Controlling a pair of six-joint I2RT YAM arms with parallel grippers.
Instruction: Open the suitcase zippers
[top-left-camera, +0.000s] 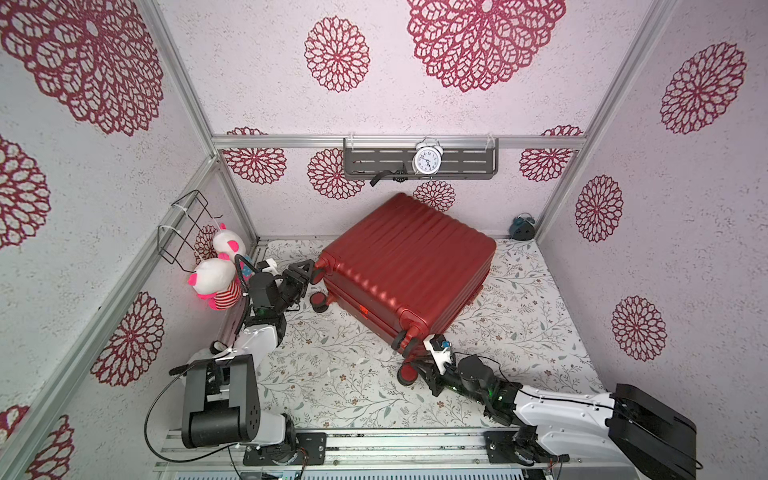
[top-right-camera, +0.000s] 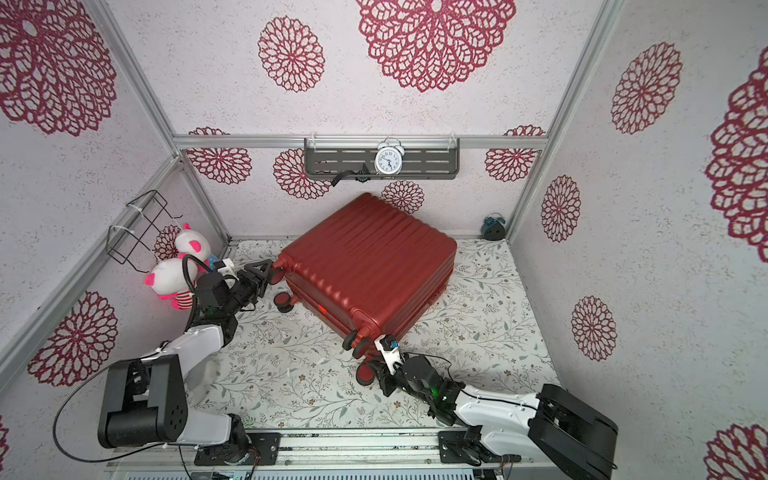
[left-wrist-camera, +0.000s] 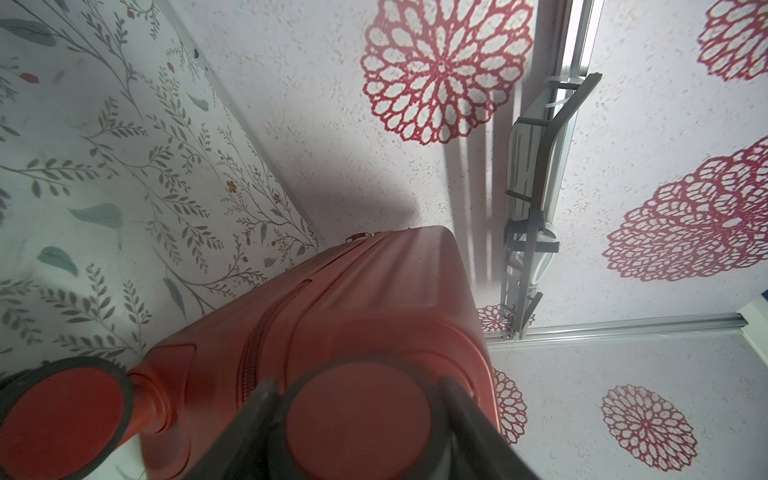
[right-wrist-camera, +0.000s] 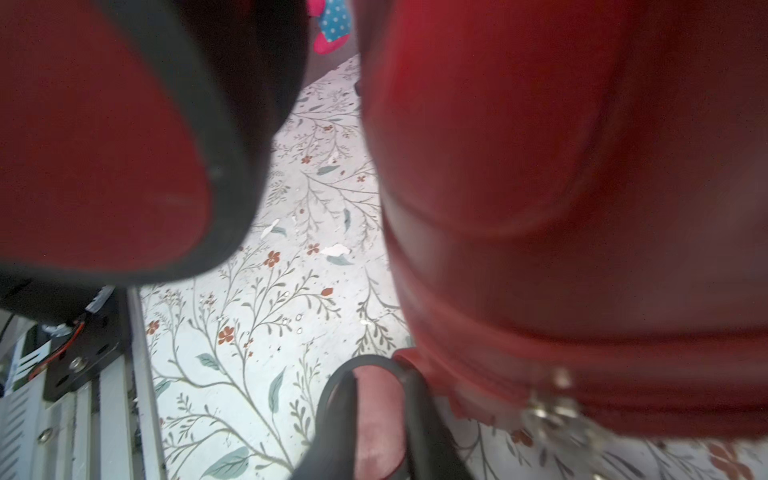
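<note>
The red suitcase (top-left-camera: 408, 256) lies flat, turned at an angle, its wheeled end facing the left front. In the left wrist view a red-capped wheel (left-wrist-camera: 360, 424) fills the gap of my left gripper (top-left-camera: 309, 272), whose fingers clasp it from both sides. A stretch of zipper track (left-wrist-camera: 254, 352) runs along the suitcase side there. By the near corner my right gripper is open, its fingers apart in front of a lower wheel (right-wrist-camera: 379, 424). The metal zipper slider (right-wrist-camera: 560, 412), blurred, sits to the right of those fingers, outside them.
A large upper wheel (right-wrist-camera: 88, 160) looms close at the left of the right wrist view. Plush toys (top-left-camera: 214, 276) hang by the left wall. A dark shelf with a white clock (top-left-camera: 427, 160) is above the suitcase. Floor to the right is clear.
</note>
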